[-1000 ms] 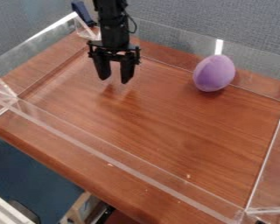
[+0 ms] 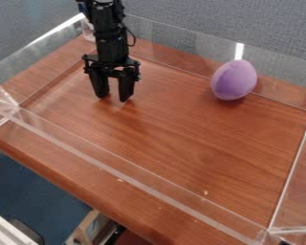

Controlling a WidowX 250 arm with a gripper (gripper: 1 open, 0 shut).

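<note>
My black gripper hangs down from the top left, its fingertips low over the wooden board, spread apart with nothing visible between them. A purple egg-shaped object rests on the board at the back right, well away from the gripper.
Clear plastic walls surround the wooden board, with a grey backdrop behind. The middle and front of the board are bare.
My gripper has moved a little left and down towards the board. The purple object has not moved.
</note>
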